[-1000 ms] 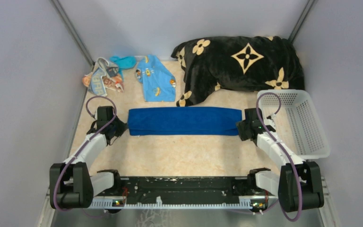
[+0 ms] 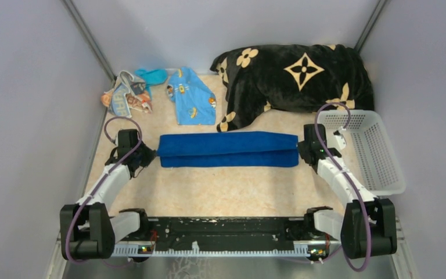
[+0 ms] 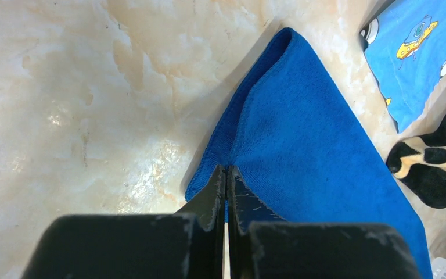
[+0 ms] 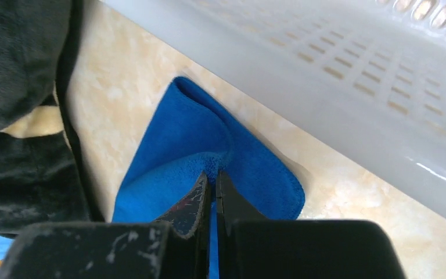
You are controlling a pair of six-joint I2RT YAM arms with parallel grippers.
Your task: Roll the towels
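Note:
A blue towel (image 2: 226,141) lies folded in a long strip across the middle of the table, its upper layer set back so a band of the lower layer shows along the front. At its left end my left gripper (image 2: 156,153) is shut; in the left wrist view, the upper layer's edge (image 3: 241,125) runs into its fingertips. At the opposite end, my right gripper (image 2: 298,148) is shut too. The right wrist view shows the cloth (image 4: 200,160) drawn up into a raised crease at those fingertips. The pinched cloth itself is mostly hidden.
A white basket (image 2: 403,174) stands close beside the right arm. Behind the towel lie a black patterned blanket (image 2: 284,81), a light-blue printed cloth (image 2: 191,102) and a printed cloth bundle (image 2: 128,96). The table (image 2: 226,189) in front of the towel is bare.
The towel's upper front edge has shifted back, widening the exposed lower band. My right gripper has moved back and slightly right; the left has barely moved.

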